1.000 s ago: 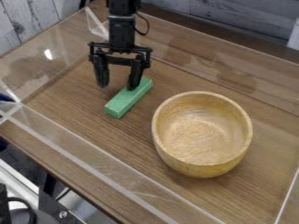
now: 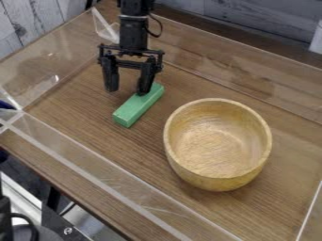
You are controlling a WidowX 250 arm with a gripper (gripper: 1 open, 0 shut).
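Note:
A long green block (image 2: 137, 106) lies flat on the wooden table, angled from lower left to upper right. My black gripper (image 2: 128, 75) hangs just above and behind the block's upper end, open, its two fingers apart on either side with no object seen held between them. The right finger is close to the block's far end; whether it touches cannot be told.
A large round tan bowl (image 2: 217, 141) stands right of the block. The wooden table (image 2: 88, 132) is clear to the left and behind. A black cable lies at the lower left edge, beside the table's edge.
The gripper has hardly shifted over the last second. The green block and bowl look unmoved.

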